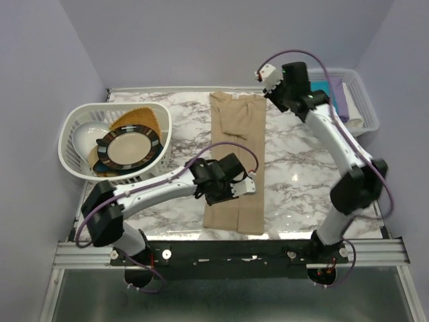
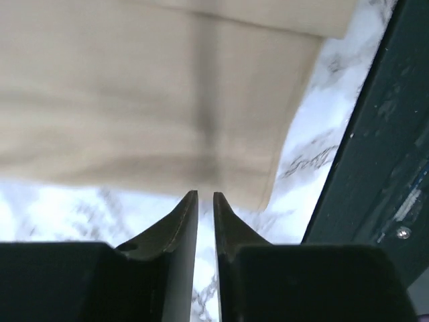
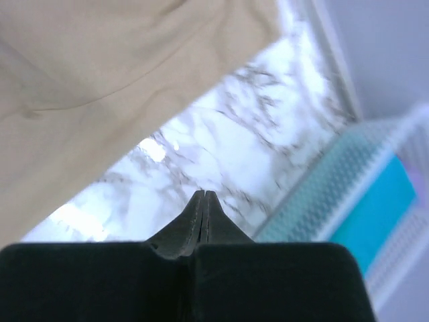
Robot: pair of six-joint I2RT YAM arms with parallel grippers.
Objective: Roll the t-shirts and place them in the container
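A tan t-shirt [image 1: 251, 151] lies on the marble table as a long narrow strip, its sides folded in to a middle line. My left gripper [image 1: 242, 182] is over its lower half. In the left wrist view the fingertips [image 2: 190, 198] stand slightly apart, with nothing between them, over the cloth's edge [image 2: 255, 191]. At the back, my right gripper [image 1: 265, 79] is up and right of the strip's top end. Its fingertips [image 3: 203, 198] look together in the right wrist view, over bare marble beside the cloth [image 3: 134, 87], and hold nothing.
On the right stands a white basket [image 1: 369, 107] with rolled teal cloth [image 1: 320, 87], purple cloth [image 1: 338, 97] and white cloth [image 1: 352, 111]. A white laundry basket [image 1: 69, 151] holding plates and a bowl occupies the left. Marble on both sides of the shirt is bare.
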